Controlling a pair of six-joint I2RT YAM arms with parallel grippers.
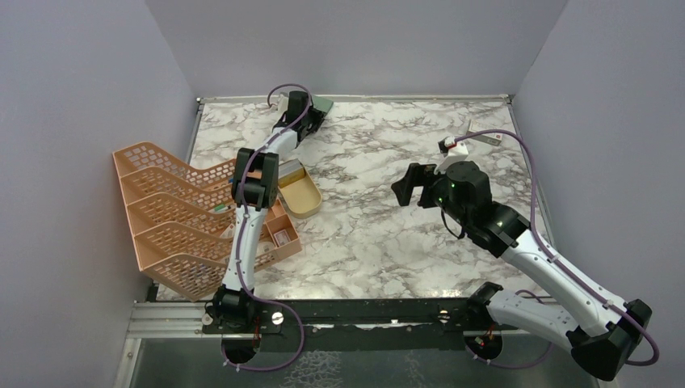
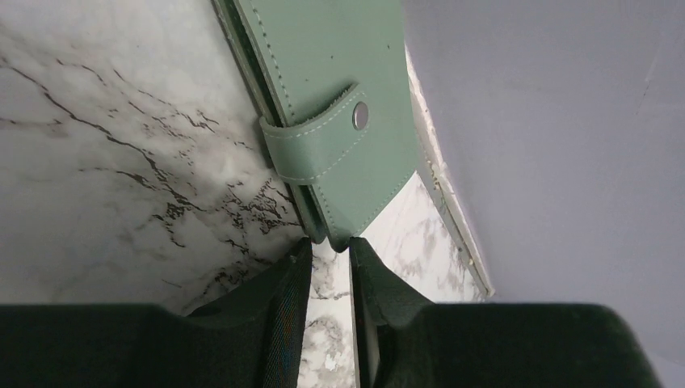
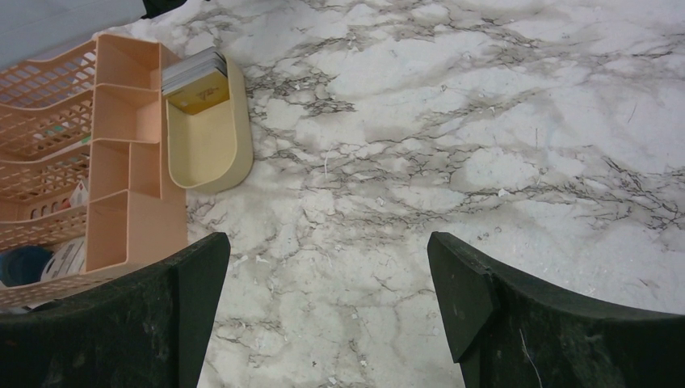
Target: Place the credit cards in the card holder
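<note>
A green leather card holder [image 2: 347, 56] with a snap strap lies at the back edge of the table, mostly hidden under my left arm in the top view [image 1: 323, 103]. My left gripper is at the holder's near end, fingers part open with a narrow gap; I cannot tell whether they touch it. In the cream tray [image 3: 208, 153] a stack of cards [image 3: 194, 77] stands at the back end. My right gripper hangs open over the right side of the table, nothing between its fingers.
An orange organizer [image 1: 174, 234] with several compartments fills the left side, beside the cream tray. A small pale object [image 1: 485, 137] lies at the back right. The middle of the table is clear.
</note>
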